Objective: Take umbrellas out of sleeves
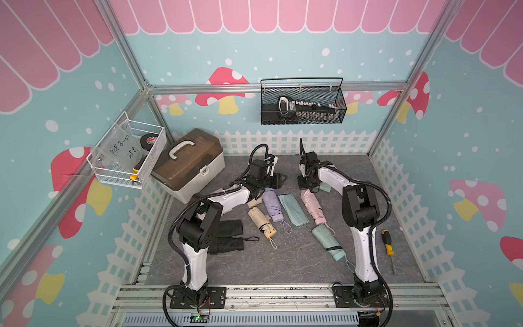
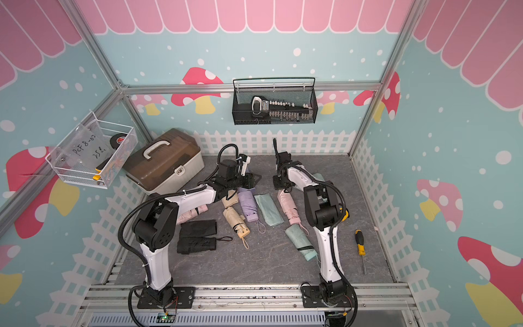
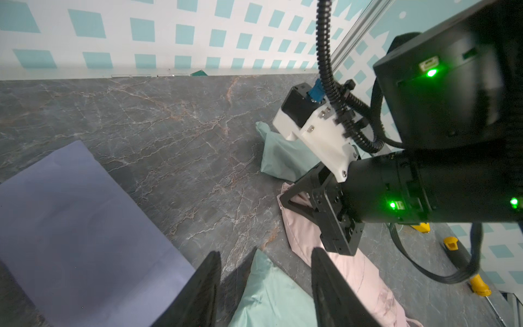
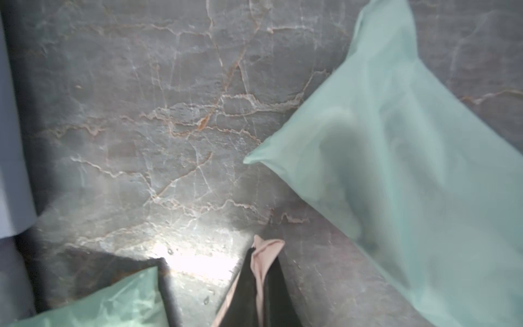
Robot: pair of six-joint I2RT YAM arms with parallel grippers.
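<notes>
My right gripper (image 1: 305,182) is shut at the end of the pink sleeved umbrella (image 1: 312,207); in the right wrist view a pink fabric tip (image 4: 262,250) is pinched between its fingers. My left gripper hangs open above the table beside a purple sleeve (image 3: 87,229) and a teal sleeve (image 3: 272,294), nothing between its fingers. Another teal sleeve (image 4: 392,163) lies right of the right gripper. Lavender (image 1: 273,209), cream (image 1: 261,220), teal (image 1: 327,242) and black (image 1: 226,243) umbrellas lie across the table, with a flat teal sleeve (image 1: 293,209) among them.
A toolbox (image 1: 188,163) stands at the back left. A screwdriver (image 1: 387,242) lies at the right. A white basket (image 1: 114,174) and black mesh basket (image 1: 303,103) hang on the walls. The table's front middle is clear.
</notes>
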